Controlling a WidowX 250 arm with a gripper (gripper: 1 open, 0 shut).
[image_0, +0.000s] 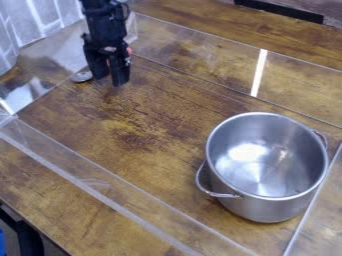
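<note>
The black robot gripper (108, 72) hangs at the upper left of the wooden table, low over a spoon (83, 75) that is mostly hidden behind it. Whether its fingers are open or shut on anything is too small and dark to tell. A large steel pot (263, 163) with wire handles stands at the right front.
The wooden table (140, 135) is clear in the middle, between the gripper and the pot. Clear strips border the work area on the left, front and right. Crumpled shiny material lies at the upper left edge.
</note>
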